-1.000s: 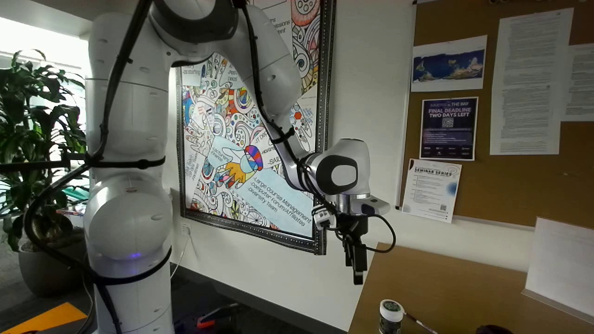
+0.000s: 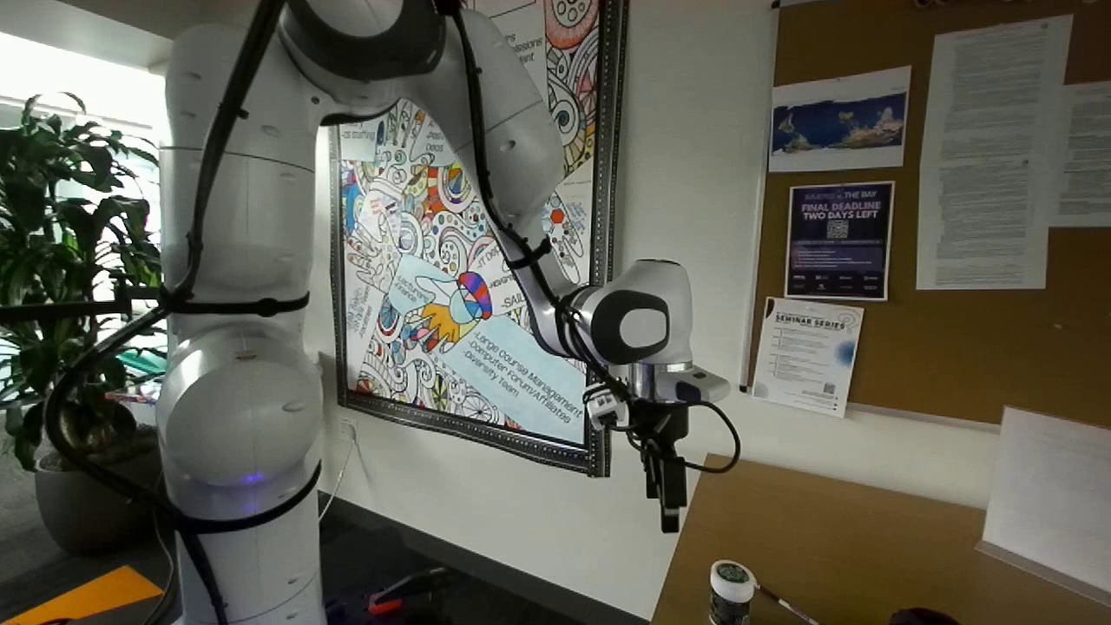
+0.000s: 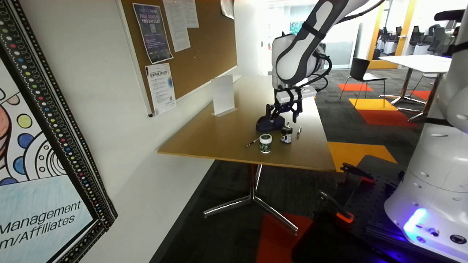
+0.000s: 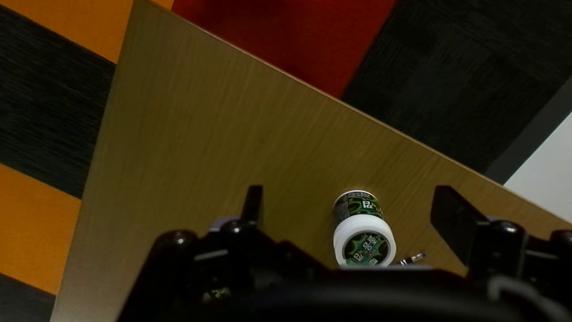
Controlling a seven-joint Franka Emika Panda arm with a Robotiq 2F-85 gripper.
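Note:
My gripper is open, its two dark fingers wide apart with nothing held between them. Below it on the brown table stands a white-lidded jar (image 4: 364, 241) with a green and black label, upright and apart from the fingers. Exterior view 2 shows this jar (image 3: 265, 144) near the table's front edge. A second jar (image 3: 286, 134), dark-lidded, is to its right, close to a pen (image 3: 299, 132). Another pen (image 3: 253, 142) lies left of the white-lidded jar. Behind the jars rests a dark object (image 3: 269, 123), perhaps a cap or pouch, partly overlapped by my gripper (image 3: 283, 113).
A white panel (image 3: 223, 95) stands on the table (image 3: 210, 140) by the wall. The corkboard (image 2: 969, 344) hangs above. Bare table lies left of the jars in exterior view 2, and the table's front edge is close to the white-lidded jar.

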